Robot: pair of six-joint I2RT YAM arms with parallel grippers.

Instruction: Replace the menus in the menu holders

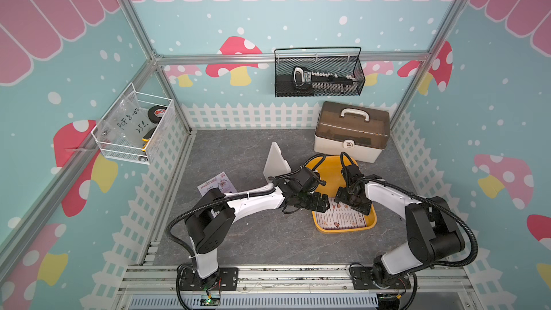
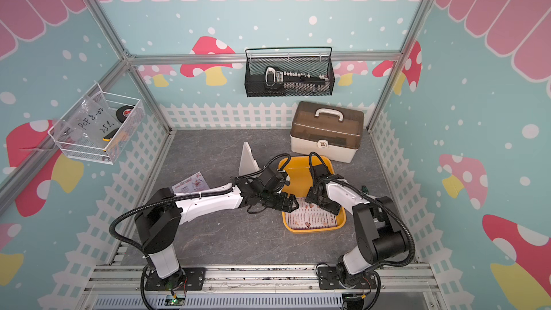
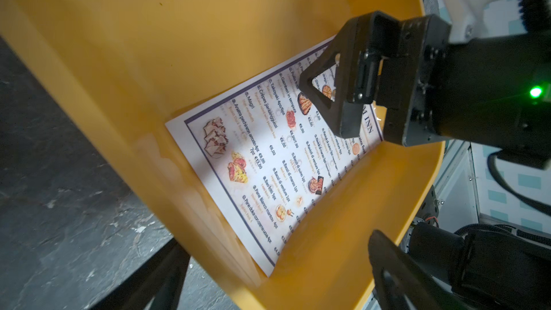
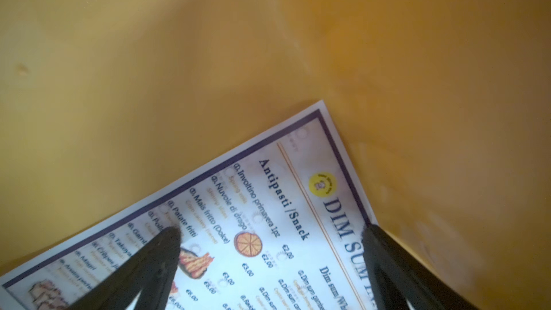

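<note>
A menu sheet headed DIM SUM INN (image 3: 269,160) lies in the yellow tray (image 3: 103,109). My left gripper is open above the tray's left part, with nothing held. My right gripper is open over the menu's heading end, its fingers either side of that corner area; I cannot tell whether they touch the paper. Another printed sheet (image 1: 212,182) lies on the table at the left, partly behind the left arm. A white upright board (image 1: 275,163), perhaps a menu holder, stands behind the left gripper.
A brown-lidded box (image 1: 351,132) stands at the back right. A black wire basket (image 1: 318,89) and a white basket (image 1: 120,149) hang on the walls. The grey table (image 1: 223,146) is clear at the back left and front.
</note>
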